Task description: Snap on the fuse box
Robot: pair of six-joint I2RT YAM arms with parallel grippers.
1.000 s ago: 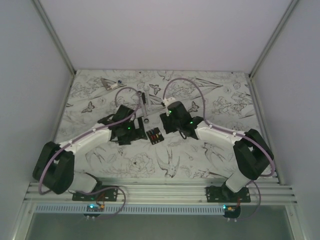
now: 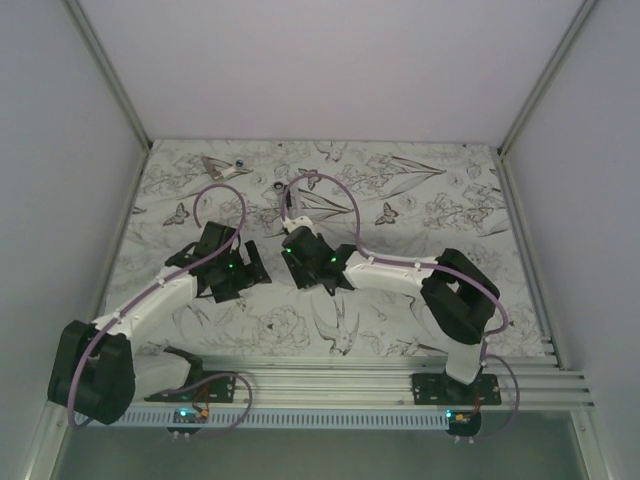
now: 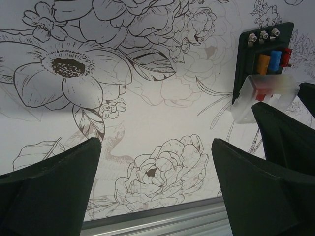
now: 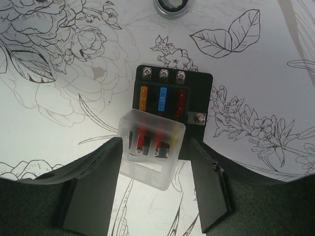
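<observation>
The black fuse box [image 4: 199, 93], with screw terminals and orange, blue and red fuses, lies flat on the patterned table. A clear plastic cover [image 4: 152, 123] rests askew over its lower part, tilted against the fuse rows. My right gripper hovers right over the cover, its fingers part open on either side of it; whether they touch it I cannot tell. In the top view it hides most of the box. My left gripper stands open to the left of the box, over bare table, with nothing between its fingers.
A metal ring [image 4: 170, 12] lies beyond the box. Tools and small items [image 2: 220, 166] lie toward the back of the table. The table's front rail [image 2: 330, 365] runs below both arms. The right side of the table is clear.
My right arm has swept left from beside the fuse box to over it.
</observation>
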